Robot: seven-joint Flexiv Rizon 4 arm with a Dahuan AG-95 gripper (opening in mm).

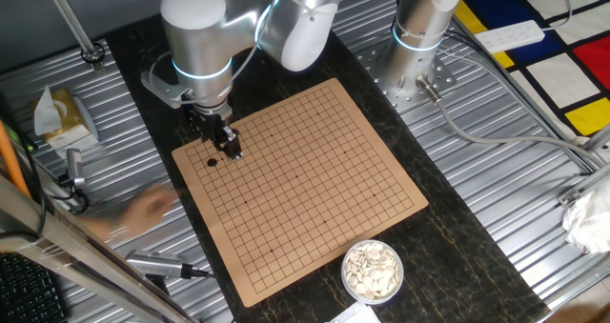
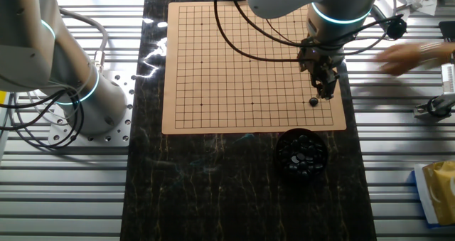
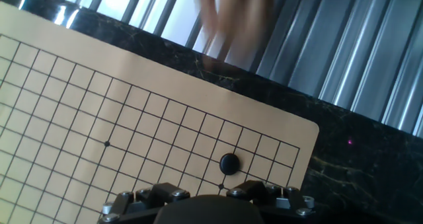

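Observation:
One black stone (image 1: 212, 162) lies on the wooden grid board (image 1: 295, 204), near the corner at the far left in exterior view 1. The wrist view shows the same black stone (image 3: 229, 164) just off a marked star point. Over the board beside the stone hangs my gripper (image 1: 235, 153), pointing down. In exterior view 2 the gripper (image 2: 326, 93) is slightly above the stone in the picture. Its two dark finger linkages show at the bottom of the wrist view, but the tips are hidden there. Whether the fingers are apart or closed is unclear, and no held stone is visible.
A bowl of white stones (image 1: 373, 272) stands by one board edge. At the opposite side is a black bowl of black stones (image 2: 301, 155). A person's blurred hand (image 1: 151, 207) is over the slatted table, close to the board. Most of the board is empty.

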